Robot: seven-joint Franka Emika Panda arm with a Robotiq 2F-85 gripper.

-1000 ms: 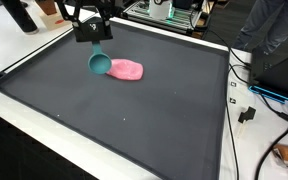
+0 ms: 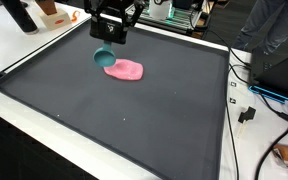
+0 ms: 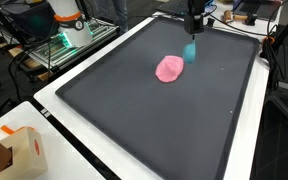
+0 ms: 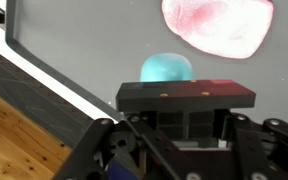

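Note:
A teal utensil with a rounded end (image 2: 104,57) hangs below my gripper (image 2: 107,42), which is shut on its upper part. In exterior view 2 the teal piece (image 3: 190,52) points down from the gripper (image 3: 194,36), just beside a flat pink object (image 3: 170,68). The pink object (image 2: 125,70) lies on the dark mat; in exterior view 1 the teal end overlaps its left edge. From the wrist, the rounded teal end (image 4: 166,68) shows beyond the fingers (image 4: 184,97), with the pink object (image 4: 219,22) past it. How far the teal end is above the mat, I cannot tell.
The grey mat (image 2: 144,115) has a dark raised rim and is clear towards the front and right. A light-coloured tool (image 2: 246,116) lies outside the right edge, near cables. Orange-brown items (image 2: 46,6) are at the back left.
My gripper has shifted slightly right in exterior view 1, carrying the teal utensil, whose rounded end is now closer to the pink object. The pink object has stayed in place.

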